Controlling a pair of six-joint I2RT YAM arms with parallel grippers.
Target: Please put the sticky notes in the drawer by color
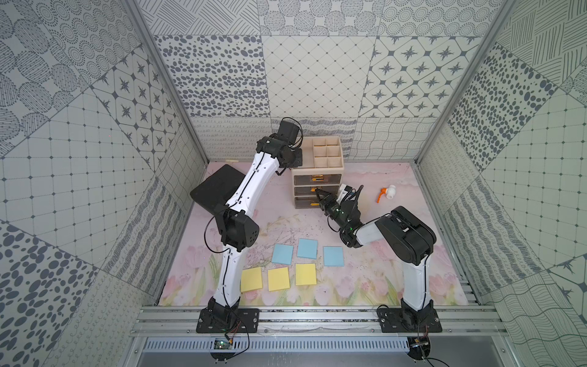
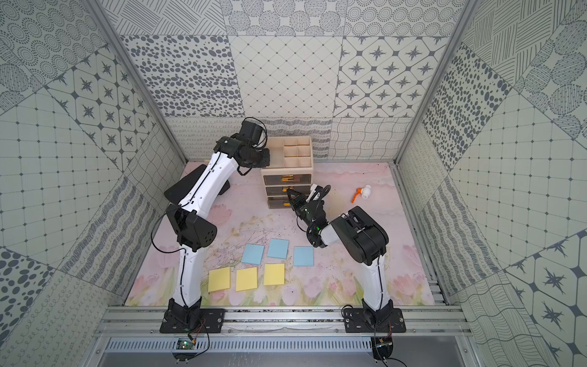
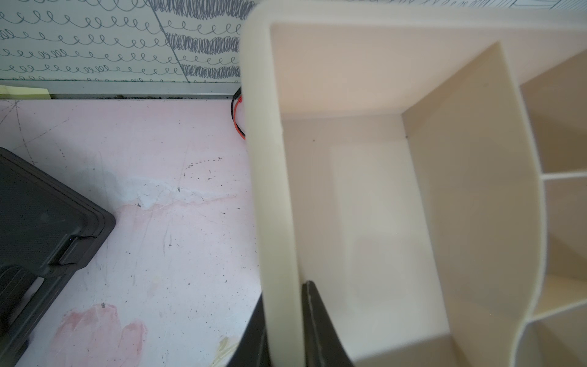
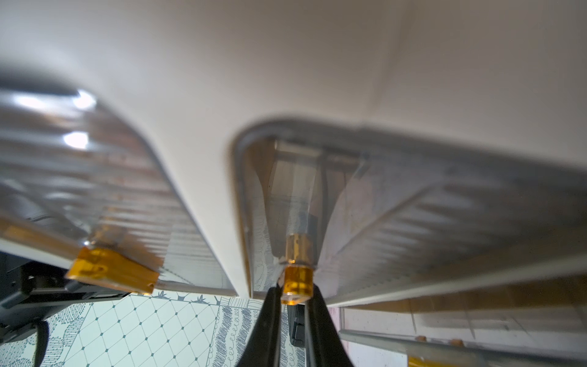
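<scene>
A beige cabinet [image 1: 318,172] with a top tray and dark see-through drawers stands at the back. My left gripper is shut on the tray's left wall [image 3: 275,244]. My right gripper is at the middle drawer [image 4: 391,202], its fingers on either side of the orange handle [image 4: 297,284]; whether they press on it cannot be made out. Blue sticky notes lie flat on the table: left [image 1: 282,253], middle [image 1: 307,248], right [image 1: 333,256]. In front of them are yellow notes: left [image 1: 251,279], middle [image 1: 278,278], right [image 1: 305,274].
Left of the cabinet lies a black case [image 1: 218,188], partly behind the left arm. An orange and white object [image 1: 387,192] sits at the right. The upper drawer's orange handle [image 4: 114,269] is close to the right gripper. Free table lies between cabinet and notes.
</scene>
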